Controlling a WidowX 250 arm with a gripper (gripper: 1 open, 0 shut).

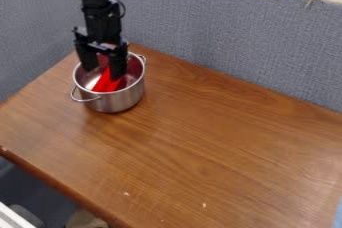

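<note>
A steel pot (123,96) with loop handles stands at the left end of the wooden table, with a red object (107,82) inside it. My black gripper (102,62) hangs open from above, over and partly in the back of the pot, partly hiding the red object. Whether it touches that object I cannot tell.
The wooden table (227,157) is bare to the right and front of the pot. Grey padded walls (241,32) close off the back and left. The table's front left edge drops to a dark gap.
</note>
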